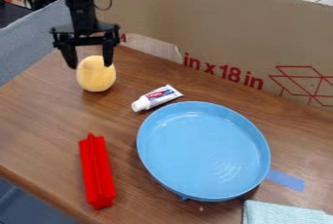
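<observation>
My gripper point(86, 43) hangs open at the upper left, its fingers just over a pale yellow round object point(96, 75) on the wooden table. A white toothpaste tube point(156, 97) lies to the right of that object, and a large light blue plate point(203, 150) sits at the centre right. A red bar-shaped object point(96, 170) lies near the table's front left.
A cardboard box wall point(235, 23) bounds the back of the table point(39, 130). A light cloth point(286, 215) lies at the front right corner, with blue tape point(287, 180) beside the plate. The table's left part is mostly clear.
</observation>
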